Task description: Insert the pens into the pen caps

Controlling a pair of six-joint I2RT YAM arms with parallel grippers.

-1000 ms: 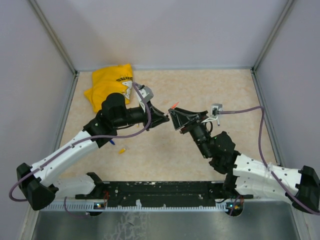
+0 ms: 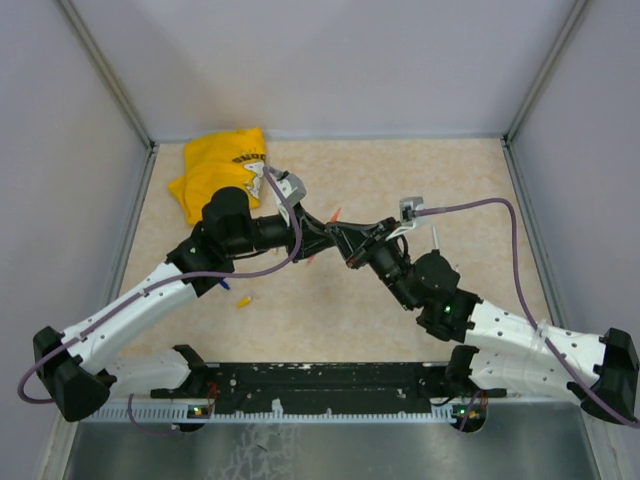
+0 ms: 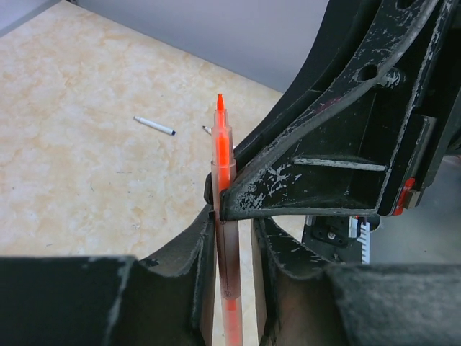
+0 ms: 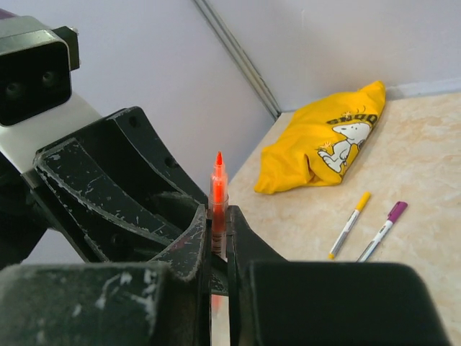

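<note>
My two grippers meet above the middle of the table. In the left wrist view an orange pen (image 3: 222,144) stands upright, its translucent orange-ended lower part (image 3: 231,317) running down in line with it. My left gripper is shut on the lower piece, and my right gripper is shut across the upper part, just above. In the right wrist view the orange tip (image 4: 220,166) pokes up above the fingers. Whether pen and cap are fully joined is hidden by the fingers.
A yellow pen (image 4: 349,223) and a purple-capped pen (image 4: 382,231) lie on the table beside a yellow cloth bag (image 4: 310,151). A white pen (image 3: 153,125) lies farther off, another partly hidden. The front-middle table is clear.
My right gripper has moved left and slightly down, bringing the orange pen between the fingers of my left gripper, which has stayed in place.
</note>
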